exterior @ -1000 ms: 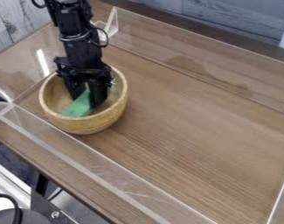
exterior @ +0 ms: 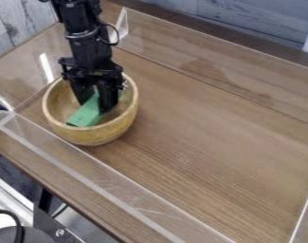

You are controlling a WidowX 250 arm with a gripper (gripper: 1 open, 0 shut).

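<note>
A light wooden bowl (exterior: 85, 130) sits on the wooden table toward the left. Inside it lies a green object (exterior: 86, 113), tilted along the bowl's floor. My black gripper (exterior: 98, 95) reaches down from above into the bowl, its lower part over the upper end of the green object. The fingertips are dark and partly hidden, so whether they grip the green object is unclear.
The table (exterior: 207, 142) is bare to the right and front. A grey-blue surface (exterior: 270, 19) lies beyond its back edge, and clear panels run along the left and near edges.
The arm and gripper have shifted slightly within the bowl over the last second, and a little more of the green object's upper part shows. The bowl stays in about the same place.
</note>
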